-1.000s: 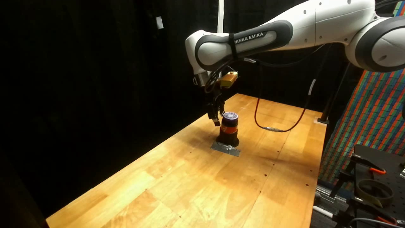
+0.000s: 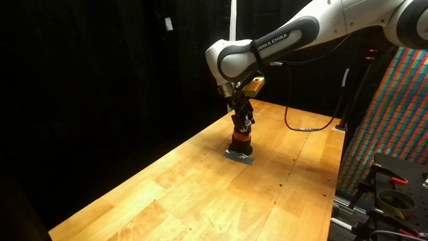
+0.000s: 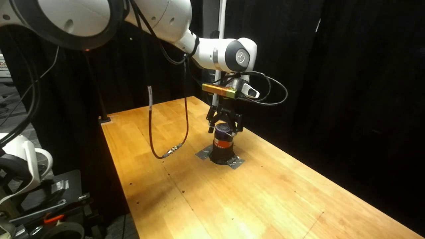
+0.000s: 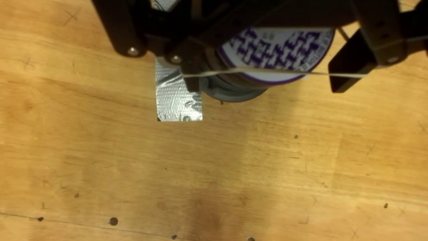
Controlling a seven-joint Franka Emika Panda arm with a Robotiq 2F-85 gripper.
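Note:
A dark jar with an orange label [image 3: 223, 143] and a purple-and-white lid [image 4: 283, 50] stands upright in a black base [image 3: 221, 156]. Silver tape [image 4: 178, 96] lies at the base, against the wooden table. My gripper [image 3: 224, 130] points down over the jar, open, its fingers on opposite sides of the lid. The wrist view shows a gap between the right finger and the lid; whether the left finger touches is unclear. A thin pale strand [image 4: 244, 70] stretches between the fingers across the lid's near side. Exterior view 1 has the lid hidden behind the gripper.
Bare wooden table [image 2: 192, 192] surrounds the jar, with wide free room toward the front. A cable [image 3: 150, 131] hangs in a loop beside the arm, low over the table. Beyond the edge, a black side cart [image 2: 405, 180] carries tools and a tape roll [image 2: 395, 201].
In exterior view 1 the gripper has shifted right, from beside the jar to over its top, and now covers the lid. The cable loop swung right with the arm. The jar stayed put.

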